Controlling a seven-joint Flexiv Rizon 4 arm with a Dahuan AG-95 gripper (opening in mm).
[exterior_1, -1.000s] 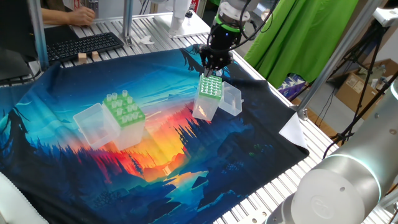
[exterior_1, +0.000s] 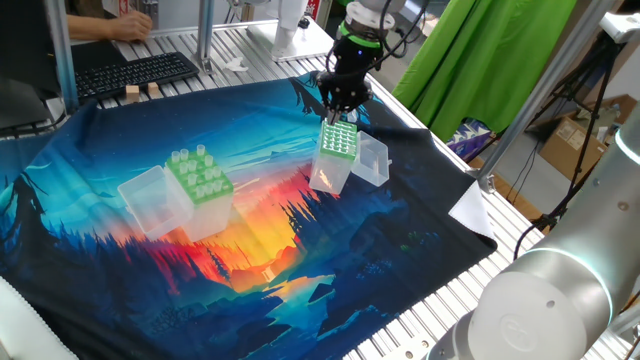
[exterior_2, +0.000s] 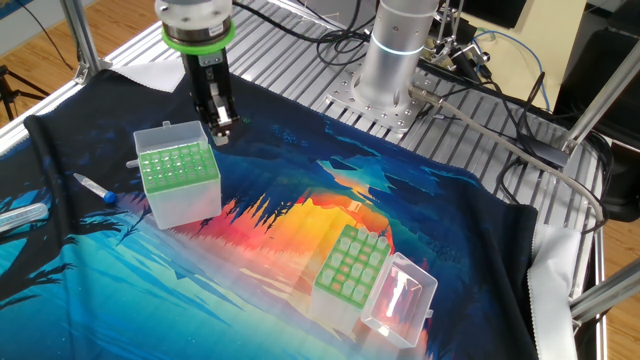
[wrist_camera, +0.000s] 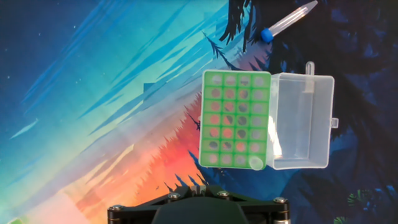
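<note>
My gripper (exterior_2: 222, 137) hangs near an open translucent box (exterior_2: 185, 207) with a green grid insert. In the wrist view, this box (wrist_camera: 211, 163) lies beyond the fingers, its clear lid (wrist_camera: 303, 118) folded open to the right. Most of its grid holes look empty; a pale round cap (wrist_camera: 256, 163) shows at the near right corner. The gripper's black fingers converge at the bottom of the wrist view and look shut, with nothing visible between them. A clear tube with a blue cap (wrist_camera: 267, 35) lies on the cloth past the box.
A second open box (exterior_1: 206, 216) with a green insert holds several clear tubes; its lid (exterior_1: 155, 200) lies open. Another clear tube-like item (exterior_2: 22, 217) rests at the cloth's edge. A person's hand (exterior_1: 130, 26) is by the keyboard (exterior_1: 137, 73). Cloth between the boxes is clear.
The arm and gripper shift very slightly in exterior view 1. Both boxes and their lids stay in place.
</note>
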